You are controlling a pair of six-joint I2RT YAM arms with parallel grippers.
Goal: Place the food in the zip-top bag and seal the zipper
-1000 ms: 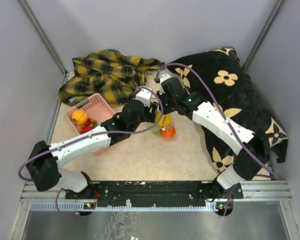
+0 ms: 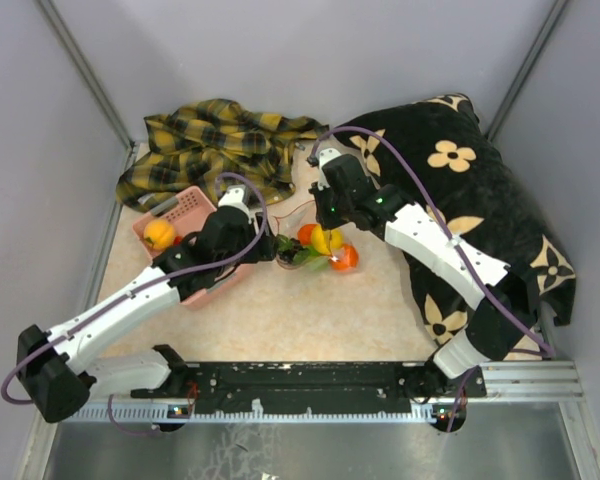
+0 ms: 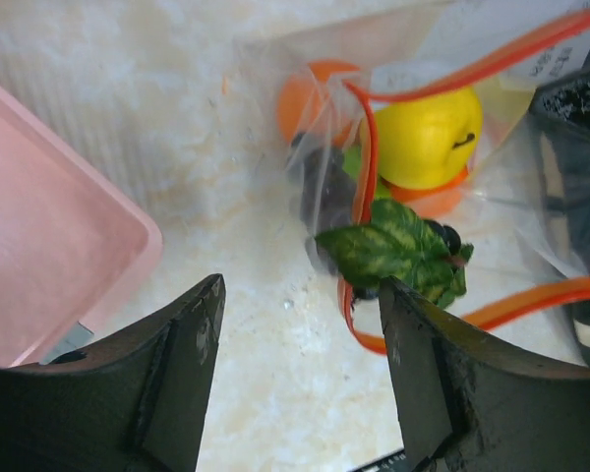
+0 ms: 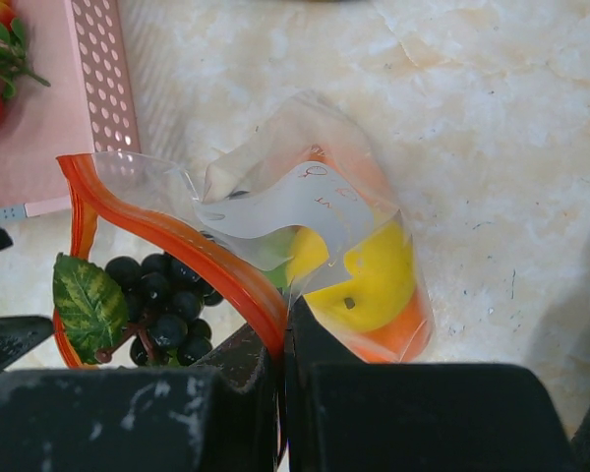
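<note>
The clear zip bag [image 4: 403,295] with orange zipper lies mid-table, holding a yellow fruit [image 3: 423,138], orange items and black grapes [image 4: 167,305] with a leaf [image 3: 393,246] at its open mouth. My right gripper is shut on the bag's orange zipper edge. My left gripper is open beside the bag mouth, nothing seen between its fingers.
A pink basket [image 2: 185,210] with fruit stands left of the bag. A plaid cloth [image 2: 205,140] lies at the back, a black floral cushion [image 2: 490,210] to the right. The front table is clear.
My left gripper has moved left and down, away from the bag's middle, uncovering the grapes and leaf in the top view. The right arm stays put.
</note>
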